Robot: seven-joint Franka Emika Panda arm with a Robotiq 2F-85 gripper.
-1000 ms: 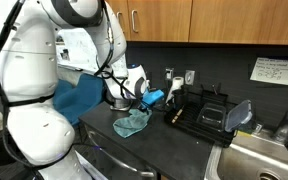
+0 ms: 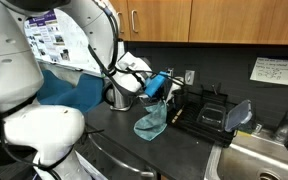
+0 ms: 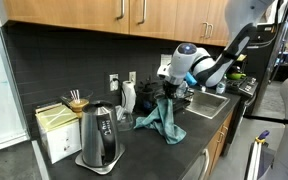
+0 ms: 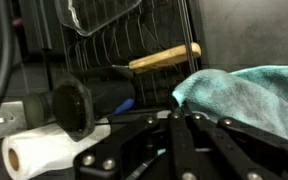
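Note:
A teal cloth (image 2: 152, 122) hangs in folds from my gripper (image 2: 168, 99), its lower part reaching down to the dark counter. In exterior view 2 the cloth (image 3: 162, 122) drapes below the gripper (image 3: 166, 90), gathered at the top and wider underneath. The wrist view shows the cloth (image 4: 244, 103) bunched up at the fingertips and spreading to the right. My gripper is shut on it; the fingertips themselves are mostly hidden by the fabric.
Beside the cloth stands a black dish rack (image 2: 206, 115) holding a wooden-handled utensil (image 4: 158, 58). A paper towel roll (image 4: 44, 150) is close to the gripper. The sink (image 2: 254, 160) lies right of the rack, a kettle (image 3: 100, 135) to the left in exterior view 2. The front counter is clear.
My gripper has moved right, towards the dish rack, and drawn the cloth along. The cloth lay lower and more spread on the counter before; now its upper part is raised.

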